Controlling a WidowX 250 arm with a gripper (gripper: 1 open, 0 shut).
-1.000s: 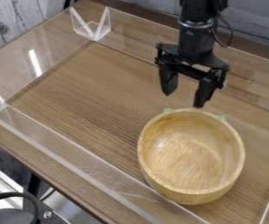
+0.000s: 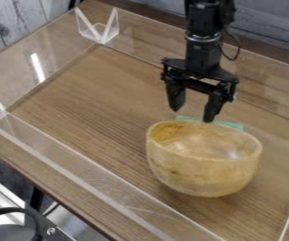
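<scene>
My black gripper point(image 2: 195, 102) hangs open over the wooden table, just behind a large yellowish bowl point(image 2: 203, 168), with nothing seen between its fingers. A flat pale green item point(image 2: 230, 125) lies on the table behind the bowl, below the gripper and partly hidden by the bowl.
The wooden table point(image 2: 77, 118) is mostly clear to the left. A small clear container point(image 2: 98, 26) stands at the back left. A dark object point(image 2: 11, 224) sits at the lower left corner.
The bowl's near side has moved up toward the camera's top, showing more of its outer wall, as if tilted; more of the green item shows. The arm's pose has shifted slightly.
</scene>
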